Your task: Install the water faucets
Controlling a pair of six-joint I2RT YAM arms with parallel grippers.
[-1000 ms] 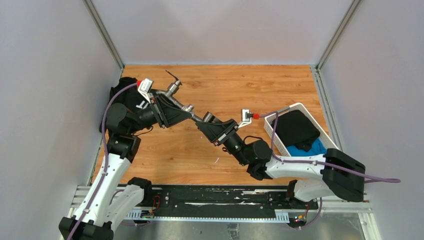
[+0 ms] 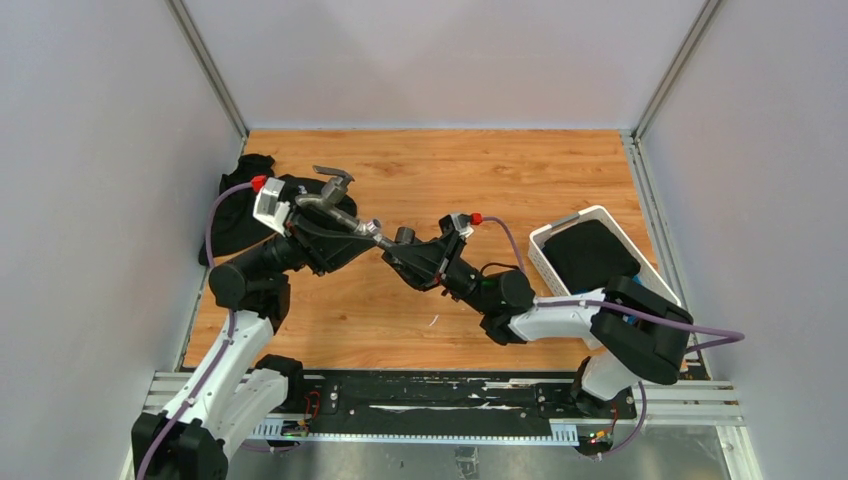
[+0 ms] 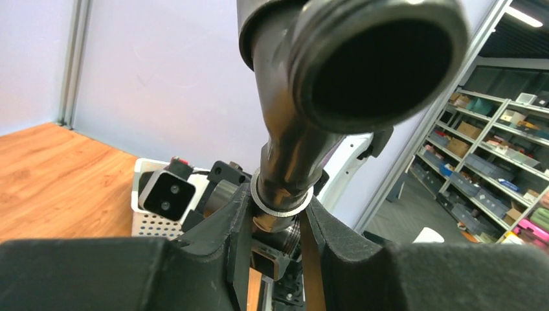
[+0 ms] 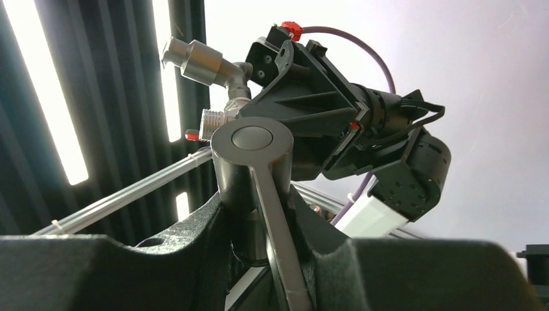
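Note:
A metal faucet assembly (image 2: 333, 195) with a lever spans between my two grippers above the table's middle-left. My left gripper is shut on its pipe; in the left wrist view the pipe rises large toward the camera, with an open round mouth. My right gripper is at the assembly's other end, its fingers round a cylindrical valve body (image 4: 252, 139) with a long flat handle running down between them; whether it grips tightly I cannot tell. Beyond it in the right wrist view show a threaded outlet (image 4: 213, 123) and a cylindrical fitting (image 4: 201, 63).
A white basket (image 2: 545, 225) with black and blue cloth stands at the right, under the right arm. Black cloth (image 2: 232, 215) lies at the back left. The table's back and middle (image 2: 440, 170) are otherwise clear.
Both arms have shifted slightly left in the top view with the faucet between them; the right arm has moved up a little, and the faucet's upper end has moved left and down.

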